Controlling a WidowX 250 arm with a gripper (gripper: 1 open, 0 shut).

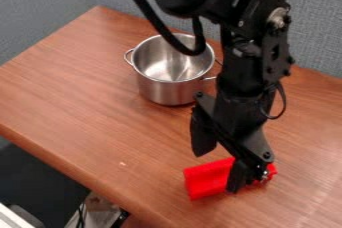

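Observation:
The black gripper (221,152) is lowered over a red block (206,180) lying on the wooden table near its front. The gripper is open, one finger to the left of the other, with the block beneath and partly hidden behind the right finger. A steel pot (163,78) with two handles stands behind, left of the arm and partly hidden by it.
The wooden table (67,92) is clear on its left half. The table's front left edge drops to a dark floor with cables and equipment. A grey partition stands along the back.

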